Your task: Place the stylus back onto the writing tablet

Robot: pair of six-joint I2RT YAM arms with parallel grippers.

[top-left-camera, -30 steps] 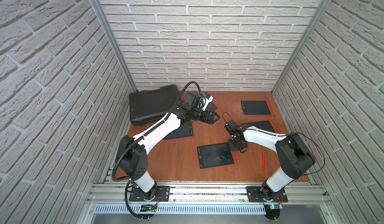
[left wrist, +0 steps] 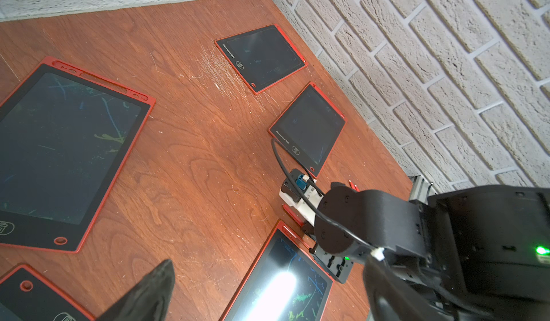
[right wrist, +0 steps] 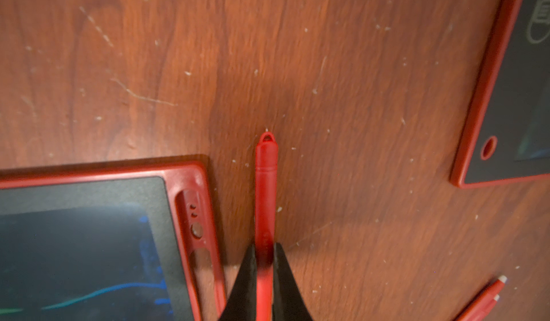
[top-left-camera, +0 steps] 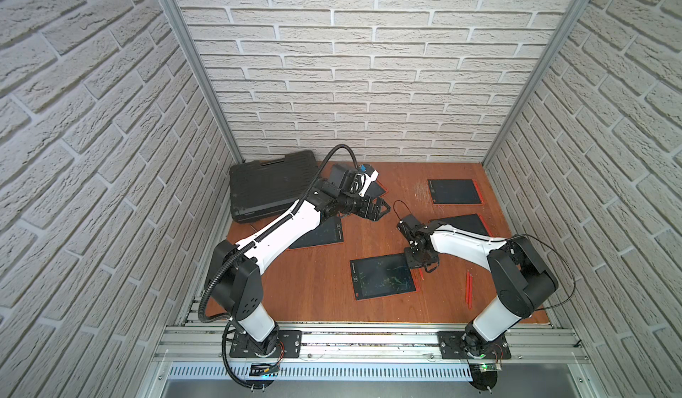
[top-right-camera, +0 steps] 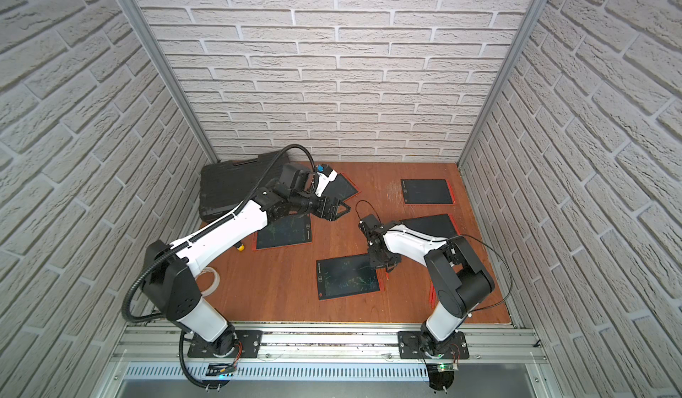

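Observation:
In the right wrist view a red stylus (right wrist: 265, 200) lies lengthwise just right of the writing tablet (right wrist: 184, 177), a narrow strip of wood between them. The tablet's red frame has an empty stylus slot along this side. My right gripper has one finger (right wrist: 243, 286) on each side of the stylus, very close against it; whether they press on it I cannot tell. From above, the right gripper (top-left-camera: 417, 261) is over the tablet's right edge. My left gripper is open and empty, held up over the table's middle.
Several other tablets lie around, two of them at the right, one (top-left-camera: 455, 191) behind the other (top-left-camera: 465, 223). Two more red styluses (top-left-camera: 469, 289) lie near the right front. A black case (top-left-camera: 273, 185) stands at the back left. The wood left of the front tablet is clear.
Both arms look almost still over the last second; only the cable loop above the right arm has shifted very slightly. The tablet stays in place.

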